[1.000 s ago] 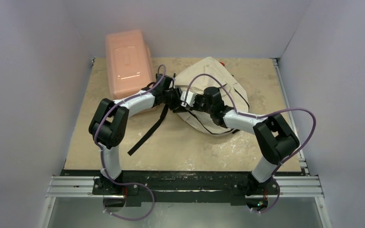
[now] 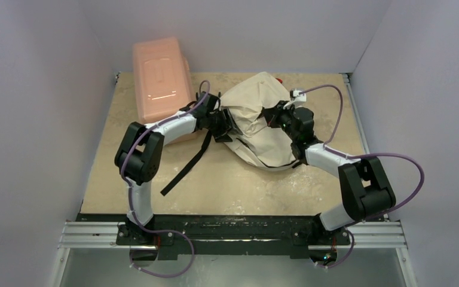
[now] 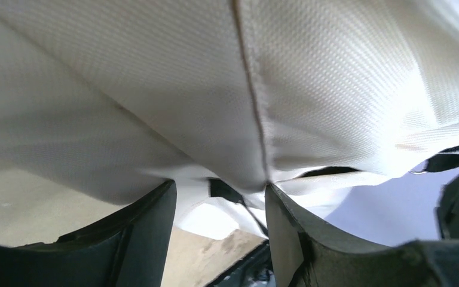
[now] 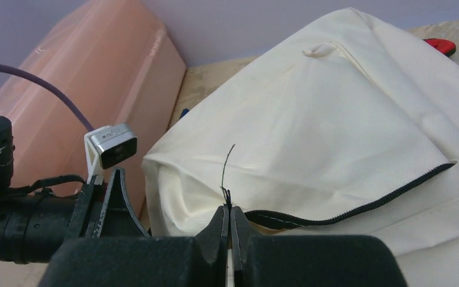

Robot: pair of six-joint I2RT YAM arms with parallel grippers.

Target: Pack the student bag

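The cream-white bag with black zipper trim lies at the back middle of the table. At its left edge my left gripper stands open, with cream fabric and a black tab in and behind the gap. Over the bag, my right gripper is shut; in the right wrist view a thin black cord sticks up from its fingertips. That cord looks like a zipper pull, and the fabric around it is drawn up into folds. What lies inside the bag is hidden.
A pink-orange box stands left of the bag. A black strap runs toward the table's front left. Something red lies behind the bag. The table's front and right side are clear.
My right gripper has moved from beside the left gripper to the right across the bag, and the bag's fabric is now raised and folded around it. The left arm has stayed nearly still.
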